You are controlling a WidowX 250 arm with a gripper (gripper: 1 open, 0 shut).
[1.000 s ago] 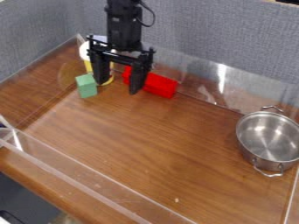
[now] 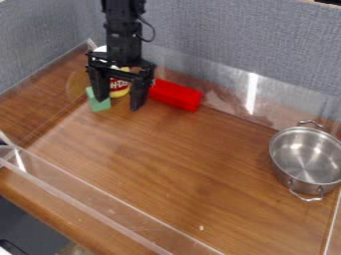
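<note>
The black gripper [image 2: 118, 79] hangs over the back left of the wooden table, open, its fingers around the area of a small green block [image 2: 98, 103] and a yellow-and-red round item [image 2: 119, 89]; whether it touches either is unclear. A red rectangular block [image 2: 174, 95] lies just to the right of the gripper.
A steel pot [image 2: 305, 159] with two handles stands at the right. The middle and front of the wooden table [image 2: 173, 179] are clear. Clear walls line the back and left edge.
The gripper has moved left, away from the red block and toward the green block and yellow-and-red item.
</note>
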